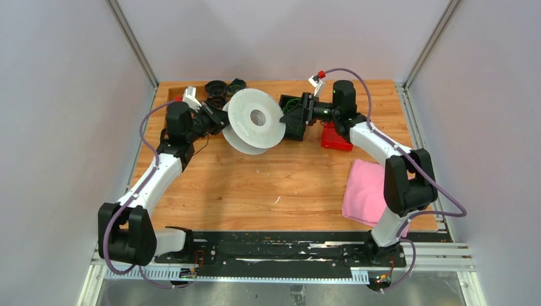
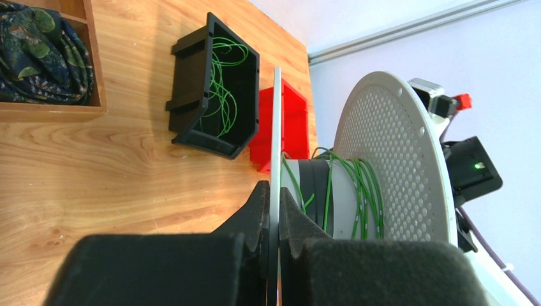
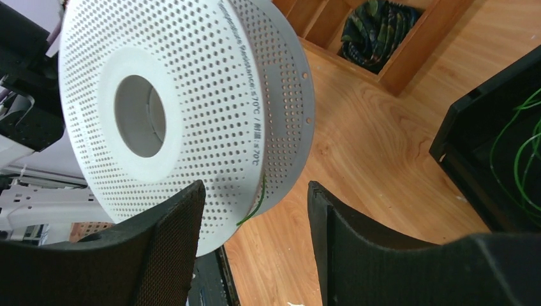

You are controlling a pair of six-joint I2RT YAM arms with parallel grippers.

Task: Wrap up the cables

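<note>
A white spool (image 1: 245, 122) with two perforated discs is held up off the table by my left gripper, which is shut on the rim of its near disc. Green cable (image 2: 367, 197) winds around the spool's hub in the left wrist view. A short green cable end (image 3: 253, 210) pokes out between the discs in the right wrist view. My right gripper stands part open beside the spool's far disc, its two fingers apart. The disc's lower edge appears behind the left of those fingers; nothing is seen clamped between them.
A black bin (image 2: 185, 95) holds loose green cable at the back middle, with a red bin (image 2: 296, 121) beside it. A wooden box (image 2: 96, 70) contains dark patterned cloth. Pink cloth (image 1: 363, 191) lies front right; the table's middle is mostly clear.
</note>
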